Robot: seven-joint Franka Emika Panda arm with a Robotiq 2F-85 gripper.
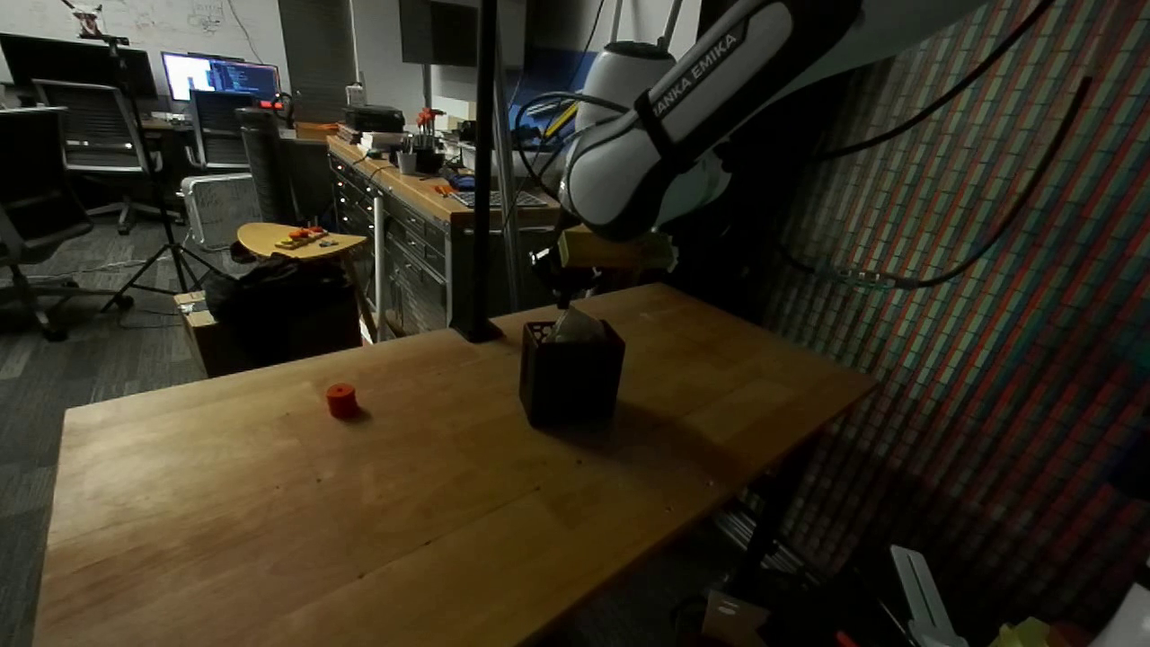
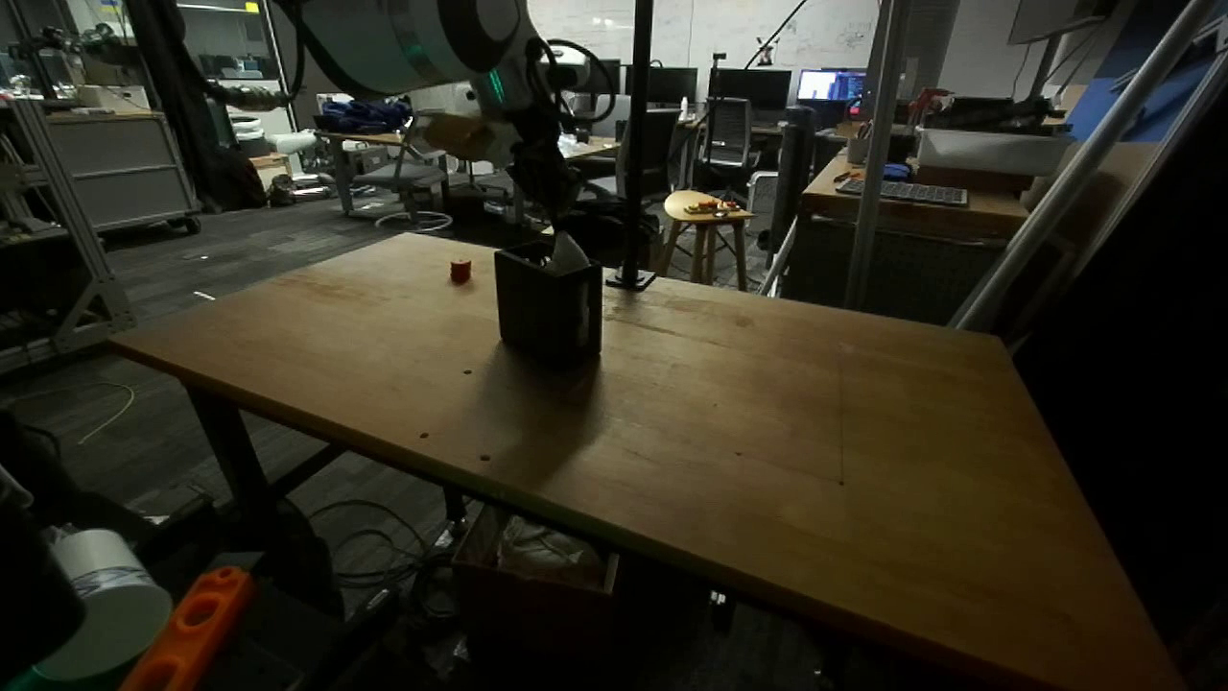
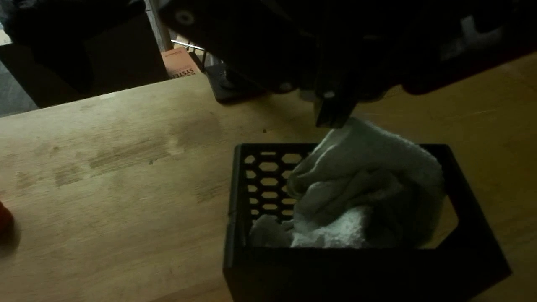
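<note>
A pale cloth (image 3: 370, 151) sits bunched in a black open-topped box (image 3: 234, 211) whose far wall has hexagonal holes. One corner of the cloth rises above the rim to the fingertips of my gripper, which is shut on it. In exterior view 1, the gripper (image 1: 562, 302) is just above the box (image 1: 571, 383), with the cloth (image 1: 577, 325) peaking out beneath it. From the other side, in exterior view 2, the cloth (image 2: 567, 255) shows as a light point over the box (image 2: 547, 311). Most of the cloth remains inside the box.
A red cylinder (image 1: 341, 401) stands on the wooden table (image 1: 269, 507), well apart from the box. A black post (image 1: 485, 216) rises from the table's back edge near the arm. Broad areas of the tabletop are clear.
</note>
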